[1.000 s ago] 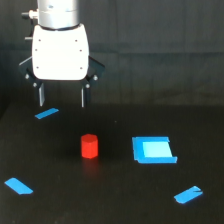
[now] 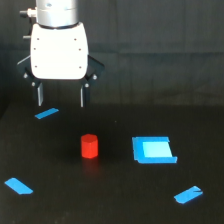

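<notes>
A small red cylinder [image 2: 89, 147] stands upright on the dark table, left of the middle. To its right lies a pale rectangle [image 2: 157, 149] bordered by blue tape. My gripper [image 2: 62, 94] hangs from the white hand at the upper left, behind and above the cylinder. Its two thin fingers are spread wide apart, and nothing shows between them. Open space separates the gripper from the cylinder.
Strips of blue tape mark the table: one at the front left [image 2: 18, 186], one at the front right [image 2: 188, 195] and one below the gripper [image 2: 46, 114]. A dark curtain [image 2: 150, 60] closes off the back. The table between the cylinder and the rectangle is clear.
</notes>
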